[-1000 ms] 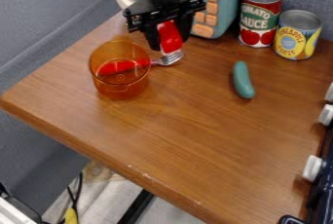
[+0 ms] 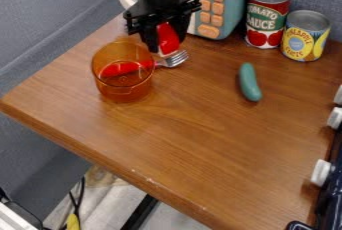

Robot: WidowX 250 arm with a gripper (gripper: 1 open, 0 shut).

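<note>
My black gripper (image 2: 158, 26) hangs at the upper middle, over a red object (image 2: 168, 40) that stands between or just below its fingers; whether the fingers are closed on it I cannot tell. An orange translucent cup (image 2: 123, 86) stands left of it on the wooden table (image 2: 187, 144). A fork with a red handle (image 2: 131, 67) and silver tines (image 2: 171, 59) shows at the cup, its tines just under the red object.
At the back right stand a tomato can (image 2: 266, 19) and a yellow-labelled can (image 2: 306, 38). A teal toy appliance (image 2: 217, 4) is behind me. A green cucumber-like object (image 2: 249, 82) lies right of centre. A dark device with white knobs lines the right edge. The front table is clear.
My gripper has shifted slightly down and left, along with a small shift in how the red object below it shows. The other things stay where they were.
</note>
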